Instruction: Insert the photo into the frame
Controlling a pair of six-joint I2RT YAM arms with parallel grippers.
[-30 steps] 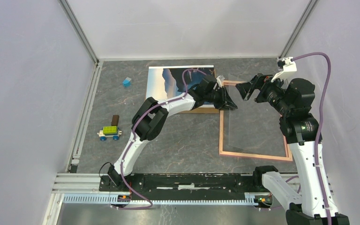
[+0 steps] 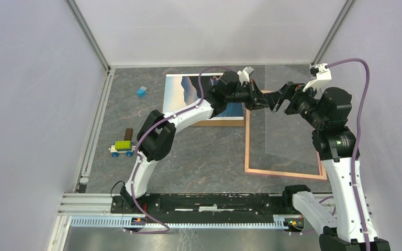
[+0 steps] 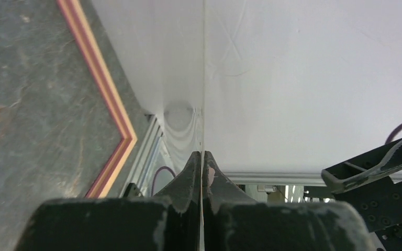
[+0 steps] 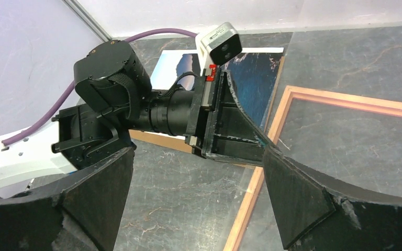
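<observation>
In the top view my left gripper (image 2: pixel 264 103) is shut on the edge of a thin clear sheet (image 2: pixel 288 137). Edge-on, that sheet (image 3: pixel 204 78) rises from the fingertips as a fine line in the left wrist view. It hangs over the wooden frame (image 2: pixel 285 172), which lies empty on the table at the right. The photo (image 2: pixel 175 97), a landscape print, rests left of the frame, partly covered by my left arm. My right gripper (image 2: pixel 281 109) is open close to the left one, its fingers (image 4: pixel 303 193) apart with nothing held between them.
A brown board (image 2: pixel 220 123) shows under the photo's front edge. Far left are a small toy car (image 2: pixel 122 148), a dark brown block (image 2: pixel 129 134) and a blue block (image 2: pixel 142 91). Bare table lies in front of the photo. The two grippers are very near each other.
My left gripper has moved right and away from the front edge, carrying the clear sheet with it. The sheet's left edge now sits farther right over the frame. The right arm is still.
</observation>
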